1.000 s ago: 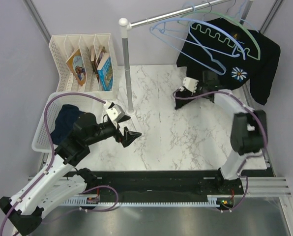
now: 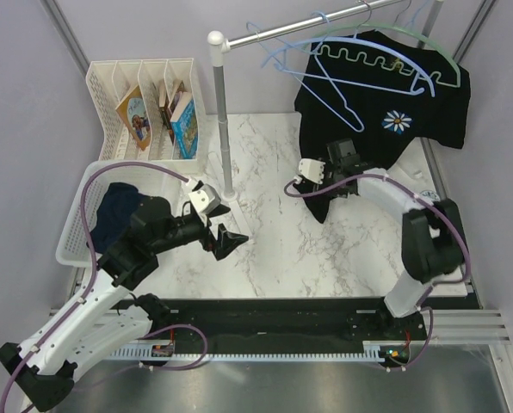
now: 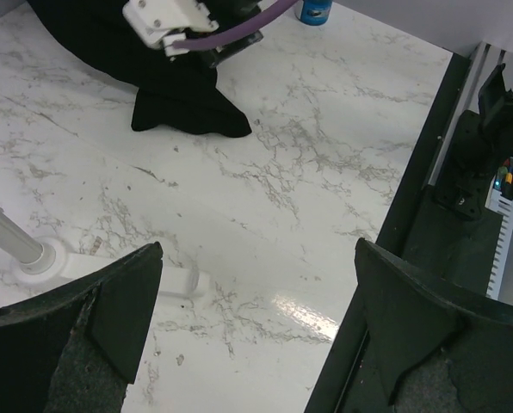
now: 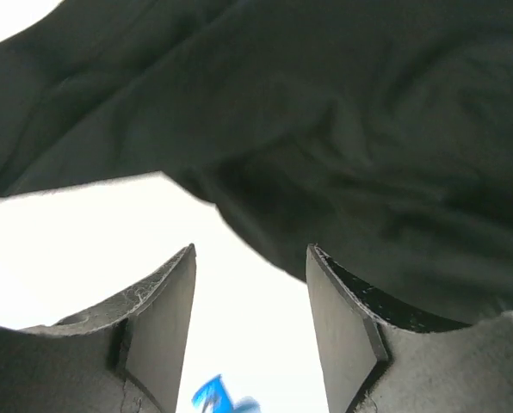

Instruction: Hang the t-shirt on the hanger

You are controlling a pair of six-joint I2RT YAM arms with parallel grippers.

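The black t shirt [image 2: 360,95] with a daisy hangs among the blue and green hangers [image 2: 368,77] at the right of the rail, its lower part trailing onto the marble floor. My right gripper [image 2: 325,172] is at that lower part, its fingers apart with no cloth between them; in the right wrist view the dark cloth fills much of the area beyond the fingertips, blurred. My left gripper [image 2: 226,232] stands open and empty left of the rail's post, pointing across bare floor.
The rail's upright post [image 2: 223,129] stands mid-back. A white rack [image 2: 110,86] of books and a white bin [image 2: 76,232] with dark cloth are at the left. Floor at front centre is clear.
My right arm, at the lower shirt, is now further left than a second ago; the shirt's hanging folds have changed. The left arm is still.
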